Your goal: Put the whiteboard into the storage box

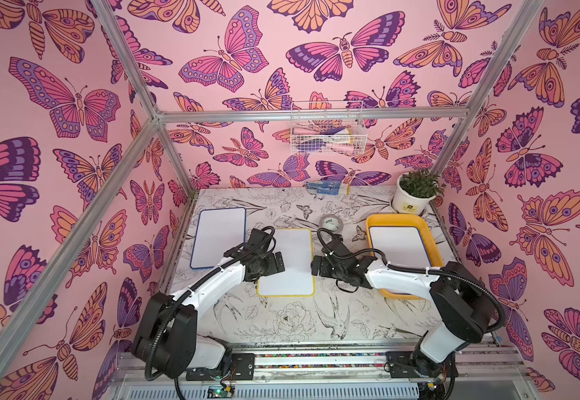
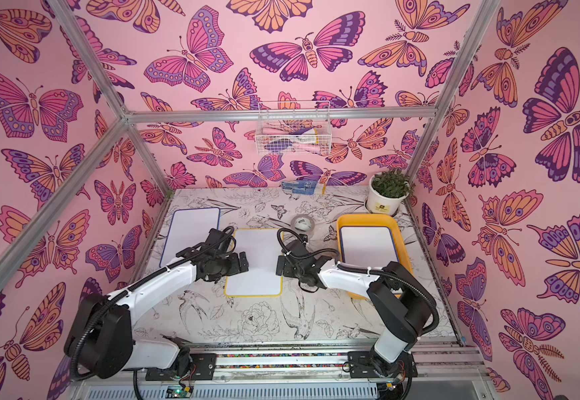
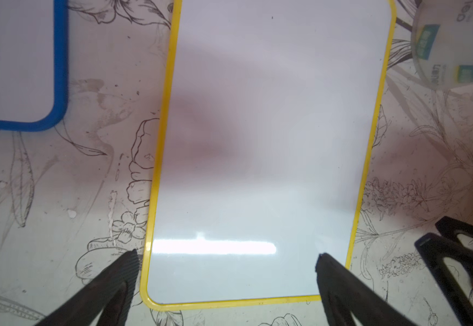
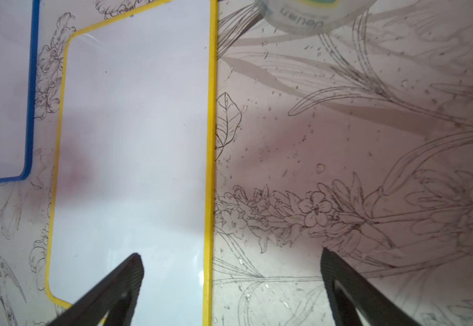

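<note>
Flat on the table between my arms lies a yellow-rimmed whiteboard (image 1: 294, 260). A blue-rimmed whiteboard (image 1: 218, 236) rests on the table at the left. In the yellow storage box (image 1: 439, 256) on the right there is another blue-rimmed whiteboard (image 1: 400, 243). My left gripper is open above the lower part of the yellow-rimmed board, nothing between its fingers. Also open and empty, my right gripper hovers by that board's right edge, which runs between its fingers in the right wrist view.
A roll of tape (image 1: 330, 224) sits behind the right gripper. A potted plant (image 1: 415, 192) stands at the back right corner, and a blue packet (image 1: 326, 187) lies along the back edge. The table's front middle is clear.
</note>
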